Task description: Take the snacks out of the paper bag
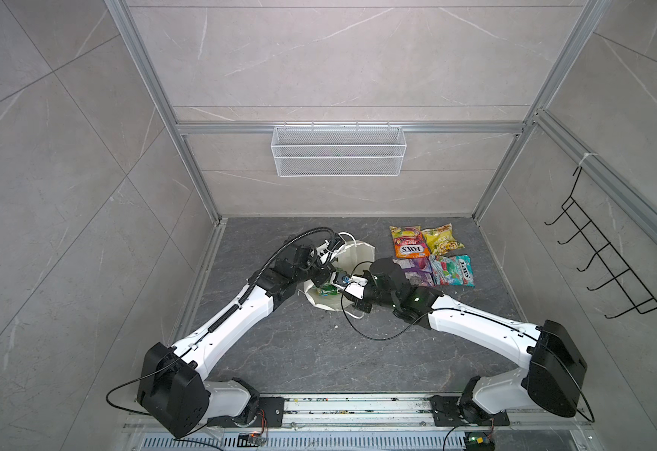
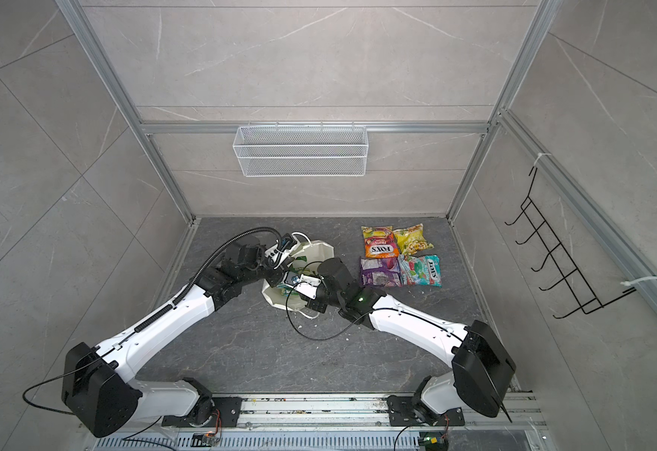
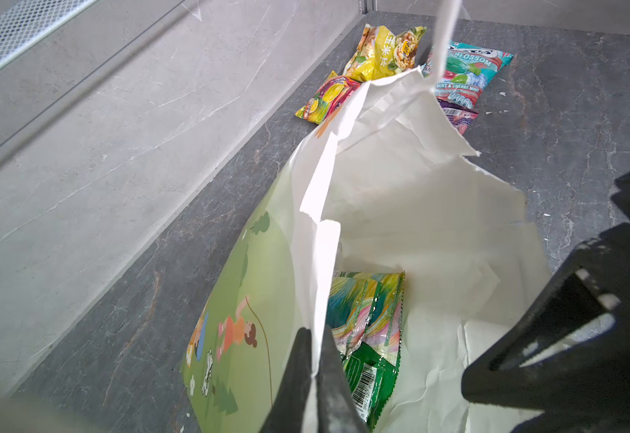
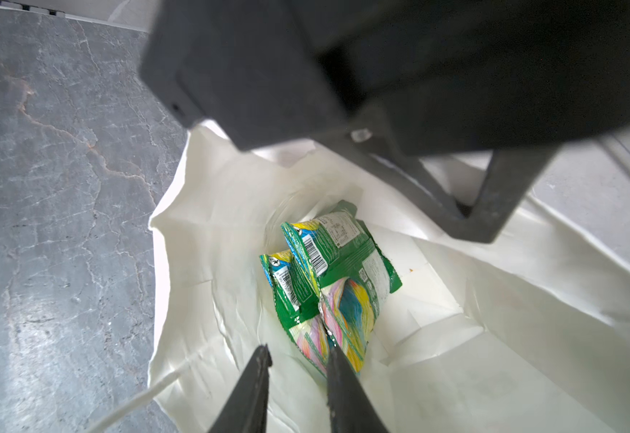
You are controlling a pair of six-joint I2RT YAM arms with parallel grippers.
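The cream paper bag [image 3: 430, 202] lies open on the grey floor, with green snack packs [image 4: 340, 267] inside. My left gripper is shut on the bag's white folded rim. My right gripper reaches into the bag opening, its fingertips below the packs in its own view; the frames do not show clearly whether it grips anything.
Several snack packs, orange [image 1: 409, 241], yellow [image 1: 439, 239], purple [image 2: 379, 272] and teal [image 2: 420, 270], lie right of the bag. A white mesh basket [image 1: 338, 150] hangs on the back wall; a black hook rack [image 1: 606, 255] hangs on the right.
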